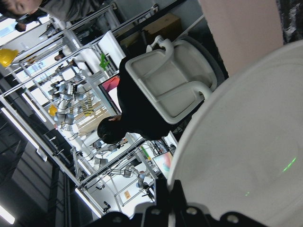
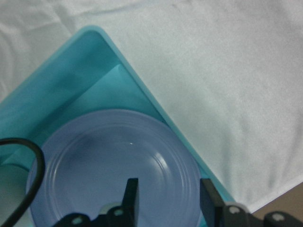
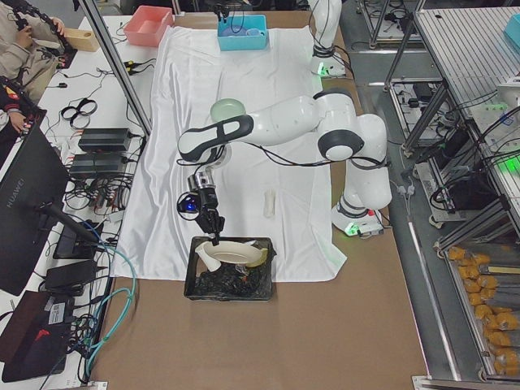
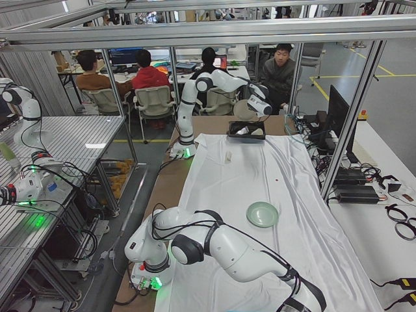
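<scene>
My left gripper (image 3: 213, 229) grips the rim of a cream plate (image 1: 236, 142), which is tilted steeply over a black lined bin (image 3: 227, 286) at the near end of the white cloth. A white cup-like item (image 3: 205, 258) and something yellow lie in the bin under it. My right gripper stands open above a blue plastic tub (image 2: 97, 47) holding a translucent bluish plate (image 2: 113, 156); nothing is between its fingers.
A green plate (image 4: 262, 215) lies mid-cloth, with a pale narrow item (image 3: 269, 203) nearer the bin. A pink tub (image 3: 148, 24) sits on the left side table. Monitors and cables line that side.
</scene>
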